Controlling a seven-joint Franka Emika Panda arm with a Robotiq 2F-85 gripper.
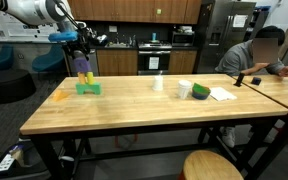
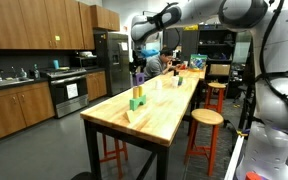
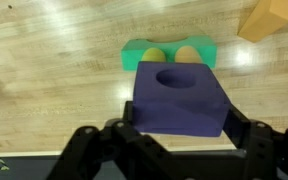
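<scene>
A purple block (image 3: 179, 98) with a round hole fills the middle of the wrist view. My gripper is shut on it, one dark finger at each side. Beyond the block, a green base (image 3: 134, 53) carries two rounded tops, one yellow (image 3: 154, 55) and one orange-tan (image 3: 188, 54). In exterior view 1 the purple block (image 1: 82, 64) appears upright over the yellow and orange pillars standing on the green base (image 1: 88, 89). Whether block and pillars touch cannot be told. Exterior view 2 shows the same stack, with the green base (image 2: 137, 103) lowest.
An orange piece (image 3: 267, 17) lies apart on the wooden table (image 1: 144, 118). White cups (image 1: 185, 89), a dark-and-green bowl (image 1: 200, 91) and paper (image 1: 222, 93) sit toward the right. A person (image 1: 252, 58) sits beyond. The table's middle is mostly clear.
</scene>
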